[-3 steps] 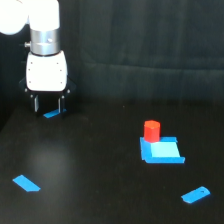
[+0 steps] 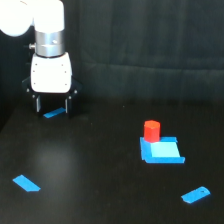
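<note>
A small red block (image 2: 152,131) stands upright at the far left corner of a light square (image 2: 164,150) bordered with blue tape, right of the middle of the table. Well away from it, at the back left, my gripper (image 2: 53,104) hangs from the white arm, pointing down. Its two dark fingers are spread apart, and no object shows between them apart from a strip of blue tape seen behind, so it is open.
Blue tape marks lie on the black table: one at the front left (image 2: 26,184), another at the front right (image 2: 196,195), and a third near the gripper (image 2: 54,113). A dark curtain (image 2: 145,50) hangs behind. The table's middle is clear.
My gripper has shifted slightly to the right, and its fingers look a little farther apart. The red block and the tape marks have stayed put.
</note>
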